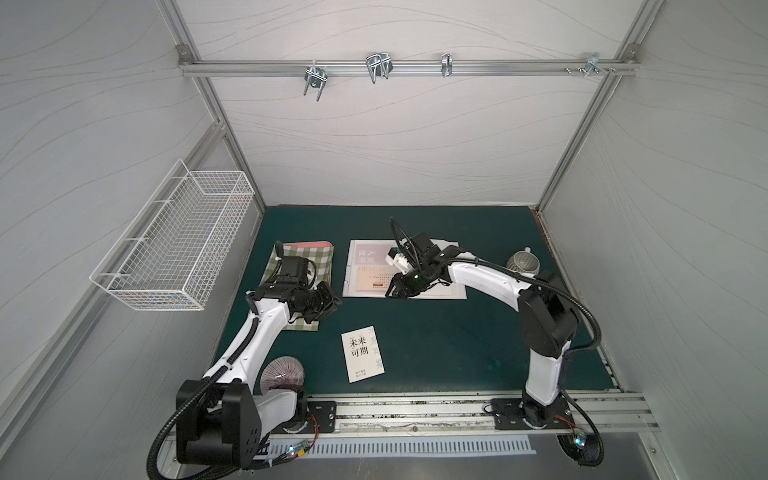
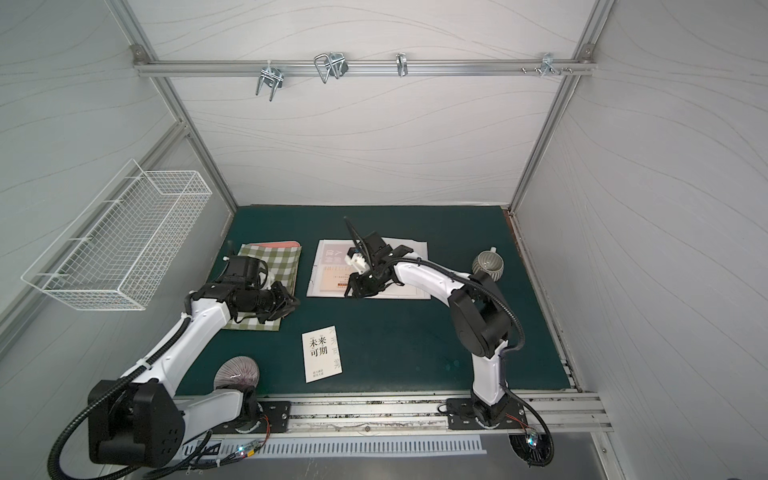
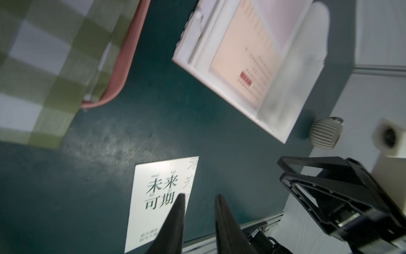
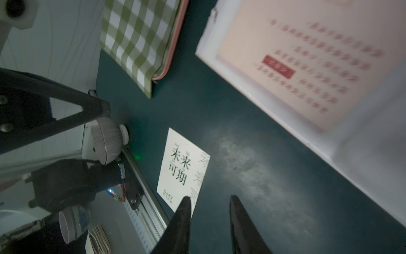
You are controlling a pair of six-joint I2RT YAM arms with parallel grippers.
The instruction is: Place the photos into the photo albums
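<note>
The open album lies at the table's middle back, with pink and peach printed photos on its left page and a pale right page. A white card with Chinese lettering lies flat in front of it. My left gripper hangs over the area between checked cloth and card, fingers parted, nothing between them. My right gripper is over the album's front edge, fingers parted, nothing between them.
A green checked cloth on a pink tray lies at left. A ribbed cup stands at right, a round ribbed object at front left. A wire basket hangs left.
</note>
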